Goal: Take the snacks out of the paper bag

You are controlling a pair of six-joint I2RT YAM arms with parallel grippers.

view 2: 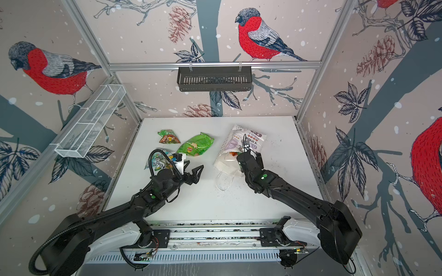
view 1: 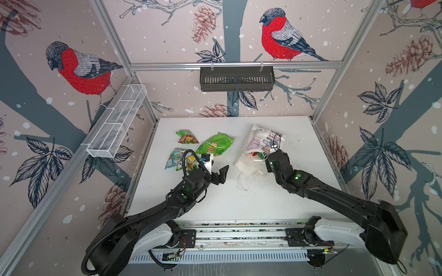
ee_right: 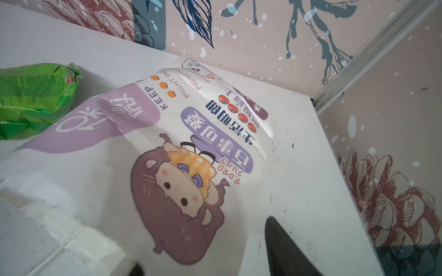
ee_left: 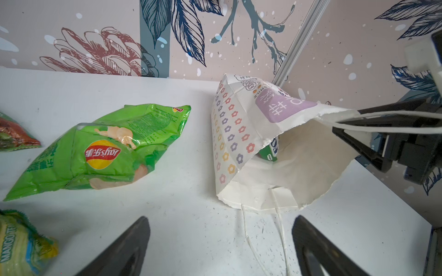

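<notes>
The white paper bag (ee_left: pixel 230 138) lies on its side at the right of the table, its mouth gaping toward the front. Inside it, the left wrist view shows part of a green snack pack (ee_left: pixel 268 152). My right gripper is at the bag's mouth, fingers part open; whether paper is between them is hard to make out. A white handle passes by that gripper in the left wrist view. My left gripper hangs open and empty over the table, left of the bag. A green Lay's bag (ee_left: pixel 99 154) lies flat left of the paper bag.
More snacks lie at the left: a red-green pack (view 1: pixel 187 136), a blue pack (view 1: pixel 174 157) and a yellow mango pack (ee_left: pixel 20 243). A white wire basket (view 1: pixel 117 120) and a dark basket (view 1: pixel 237 80) hang on the walls. The table's front middle is clear.
</notes>
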